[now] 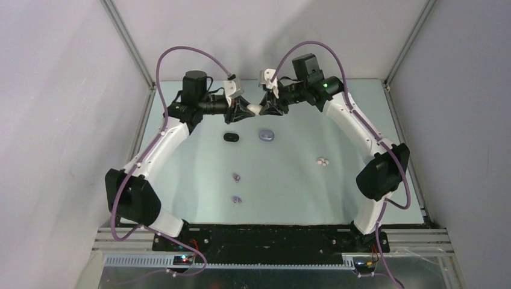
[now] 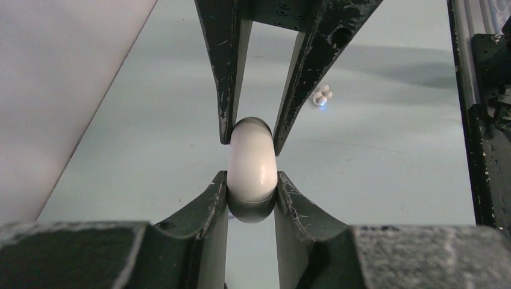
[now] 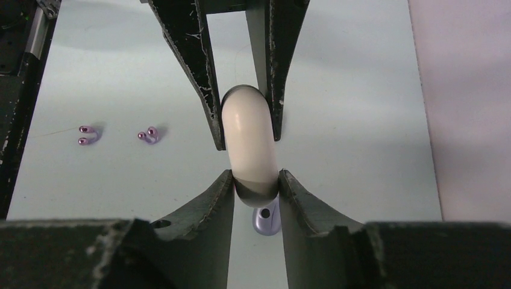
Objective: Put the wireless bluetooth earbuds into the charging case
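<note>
A white oval case [image 2: 252, 165] is held in the air between both grippers, upper middle of the top view. My left gripper [image 1: 247, 110] is shut on one end, its fingers at the lower part of the left wrist view; my right gripper [image 1: 266, 109] is shut on the other end. A pair of white earbuds [image 1: 322, 161] lies on the table to the right, also seen in the left wrist view. Two purple earbuds [image 1: 236, 178] [image 1: 237, 200] lie in the front middle.
A black oval case [image 1: 231, 137] and a lilac case [image 1: 266, 135] lie on the table below the grippers. The front middle and right of the table are mostly clear apart from the earbuds.
</note>
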